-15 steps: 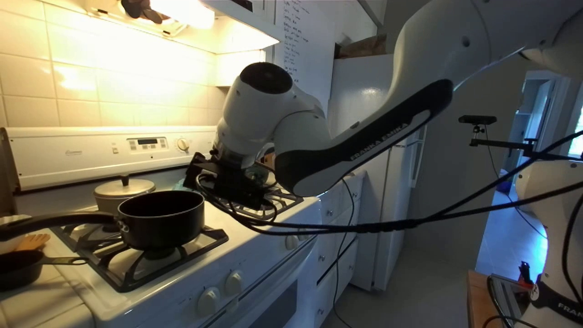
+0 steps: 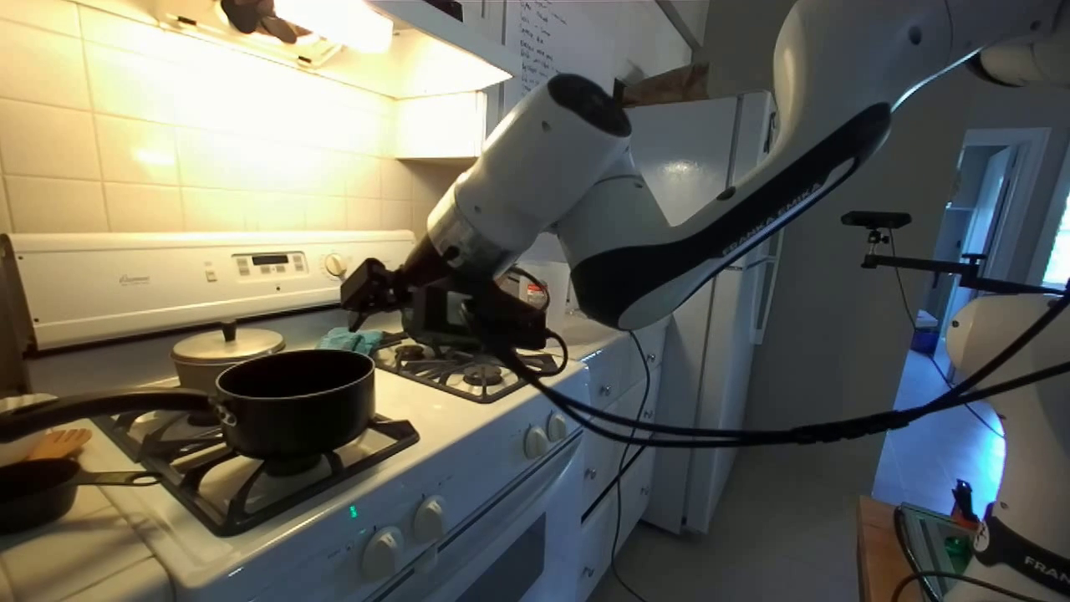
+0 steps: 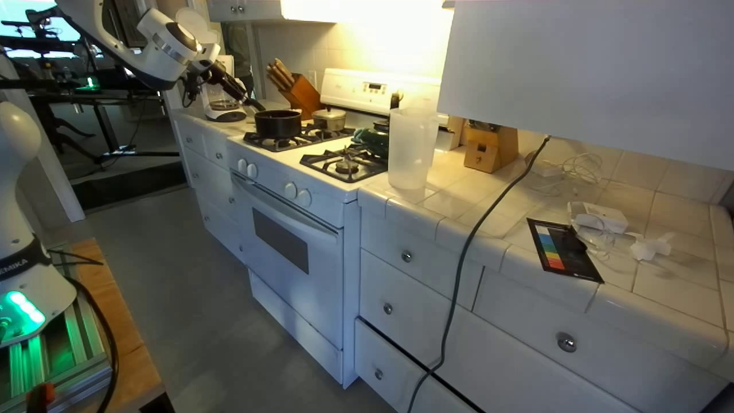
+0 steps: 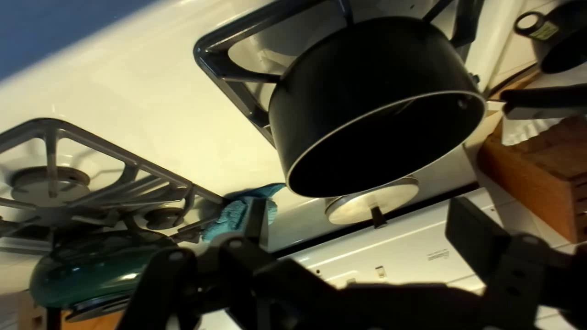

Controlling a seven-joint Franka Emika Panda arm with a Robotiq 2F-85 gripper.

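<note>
My gripper is open in the wrist view, its two dark fingers point(image 4: 472, 236) wide apart with nothing between them. A black saucepan point(image 2: 296, 406) sits upright on a front burner grate. Its long handle point(image 2: 105, 403) points left in exterior view 1. From the wrist camera, the pan's wall and dark opening point(image 4: 385, 145) lie beyond the fingers, apart from them. In exterior view 1 the gripper point(image 2: 359, 301) hangs above the stove, right of the pan and higher than its rim.
Behind the pan stands a lidded pot point(image 2: 229, 351). A teal cloth point(image 2: 351, 341) and a dark green pot point(image 4: 102, 269) are on the stove. A small black skillet point(image 2: 38, 492) lies at the left. A knife block point(image 3: 300, 96) stands beyond the stove.
The wrist has risen and shifted right in exterior view 1, and the hand has tilted from pointing down to pointing more toward the left. The black saucepan has stayed in place.
</note>
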